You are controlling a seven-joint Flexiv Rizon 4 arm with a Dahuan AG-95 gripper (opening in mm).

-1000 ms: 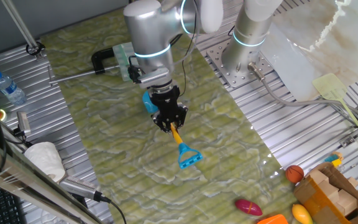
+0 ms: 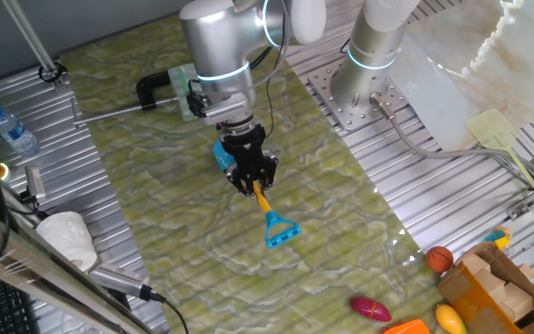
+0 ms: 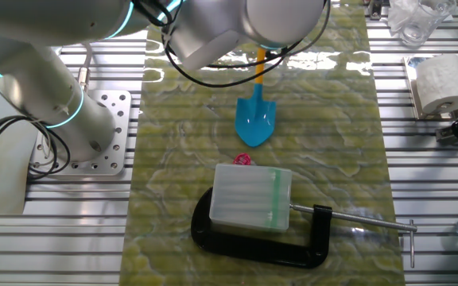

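Note:
A toy shovel has a blue blade (image 3: 255,121), a yellow shaft (image 2: 261,198) and a blue handle (image 2: 283,232). My gripper (image 2: 255,189) points down at the yellow shaft, its black fingers close around it, and appears shut on it. The shovel's handle extends toward the front of exterior view 1, while the blade is partly hidden behind the gripper there. In exterior view 2 the arm covers the gripper and the handle; whether the blade touches the mat cannot be told.
A black clamp (image 3: 261,249) with a translucent box (image 3: 250,197) lies beyond the blade. Near the mat's front right are a purple-red toy (image 2: 371,308), a small basketball (image 2: 438,259) and a cardboard box (image 2: 486,292). The mat's (image 2: 211,278) middle front is clear.
The arm and gripper have shifted slightly left in exterior view 1. The shovel's handle end is slightly further up and left in exterior view 1 than about a second ago.

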